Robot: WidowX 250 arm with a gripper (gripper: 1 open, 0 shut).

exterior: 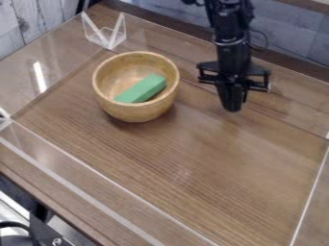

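Observation:
My gripper (233,96) is a dark arm reaching down from the top right of the camera view to just above the wooden table (193,178), right of the wooden bowl (167,91). Its fingers look shut, with nothing visible between them. The bowl holds a green block (139,88) lying at a slant.
A clear plastic piece (108,36) stands at the back left, behind the bowl. A wall runs along the back. The front and right of the table are clear.

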